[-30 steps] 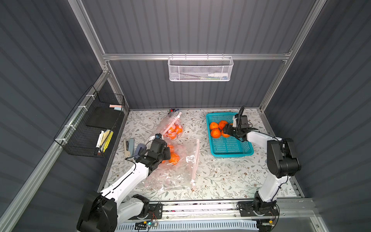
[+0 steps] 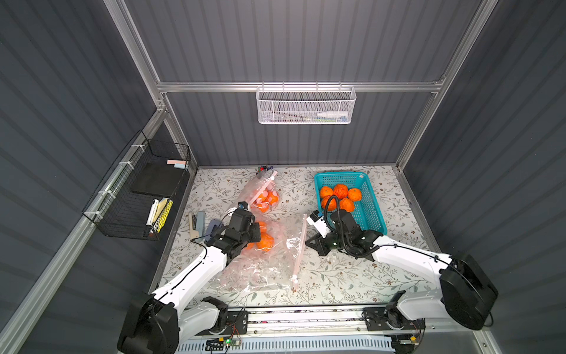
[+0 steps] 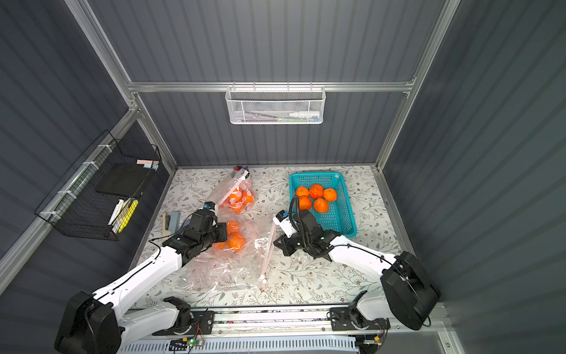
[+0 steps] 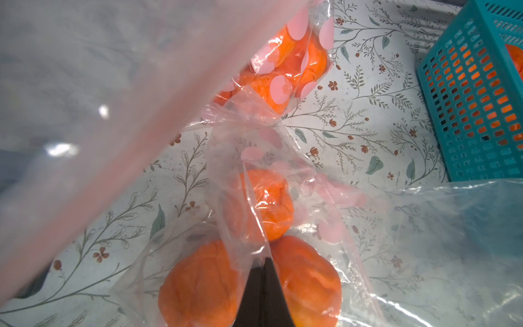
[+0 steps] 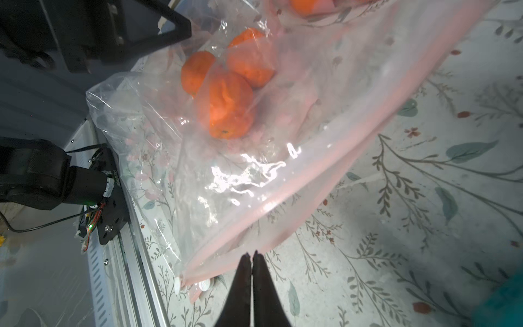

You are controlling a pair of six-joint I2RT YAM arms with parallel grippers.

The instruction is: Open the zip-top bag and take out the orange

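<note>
The clear zip top bag (image 2: 274, 268) lies on the table, its pink zip edge (image 2: 300, 244) facing right and standing apart in two layers in the right wrist view. Several oranges (image 4: 307, 275) show through its film. My left gripper is shut above the oranges, with thin film gathered into its fingertips. Beside the zip edge, outside the bag, is my right gripper. Its fingers are together, and no object shows between them; whether they touch the pink edge cannot be told.
A teal basket (image 2: 372, 209) with several oranges stands behind the right arm. A second bag (image 2: 265, 197) of oranges, with pink dots, lies behind the first. Grey and beige flat items (image 2: 200, 224) lie at left. The front right table is clear.
My right gripper has come from over the oranges in the basket, leftward and toward the front, to the bag's zip edge. The left arm and the bag look nearly still.
</note>
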